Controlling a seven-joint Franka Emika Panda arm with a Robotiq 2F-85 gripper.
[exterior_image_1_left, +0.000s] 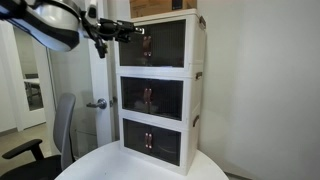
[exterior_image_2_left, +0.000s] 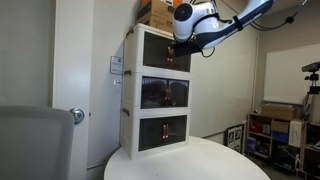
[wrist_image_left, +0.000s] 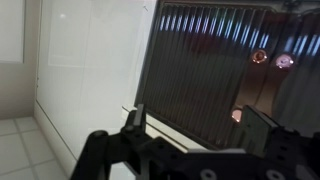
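A white cabinet (exterior_image_1_left: 201, 85) of three stacked units stands on a round white table, each unit with dark double doors. Copper-brown handles sit where the doors of each unit meet; the top unit's handle (exterior_image_1_left: 147, 44) is near my gripper (exterior_image_1_left: 136, 29), which is in front of the upper doors. In the wrist view, my gripper has its fingers spread apart, with nothing seen between them. Ahead of it are a ribbed dark door (wrist_image_left: 200, 75) and a brown handle (wrist_image_left: 270, 85) with round copper studs, toward the right finger. Contact with the handle cannot be made out.
Cardboard boxes (exterior_image_2_left: 157, 14) rest on top of the cabinet. The white tabletop (exterior_image_2_left: 205, 162) is bare in front of it. A grey chair (exterior_image_1_left: 55, 140) and a door with a lever handle (exterior_image_1_left: 97, 103) are to the left; a shelf (exterior_image_2_left: 275, 130) stands far right.
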